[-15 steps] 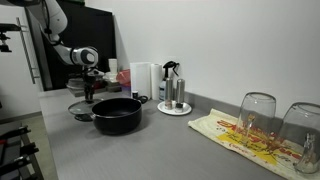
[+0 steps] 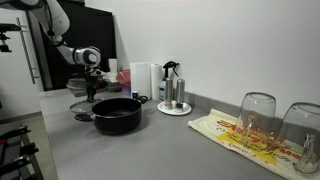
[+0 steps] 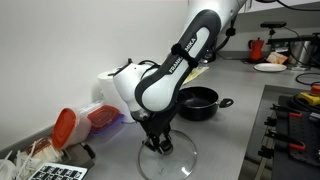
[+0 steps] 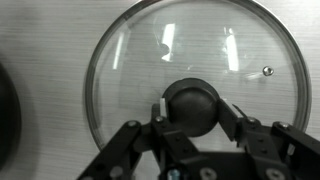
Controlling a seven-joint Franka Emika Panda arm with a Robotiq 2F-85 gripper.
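Note:
A round glass lid [image 4: 125, 85] with a metal rim lies flat on the grey table; exterior view 2 shows the same lid [image 3: 183, 172] below the arm. Its dark round knob [image 4: 190, 100] sits between the fingertips of my gripper, which is part open with one finger on either side. Whether the pads touch the knob is not clear. From the side, my gripper [image 3: 160, 146] is low over the middle of the lid. A black pot [image 2: 118, 116] without a cover stands beside the lid, its edge [image 4: 6, 112] at the left of the wrist view.
Behind the pot, a white plate [image 2: 186, 109] carries shakers or grinders. Two upturned glasses [image 2: 257, 112] stand on a patterned cloth [image 2: 220, 128] farther right. Containers and a paper towel roll crowd the area beside the arm. The table's front middle is clear.

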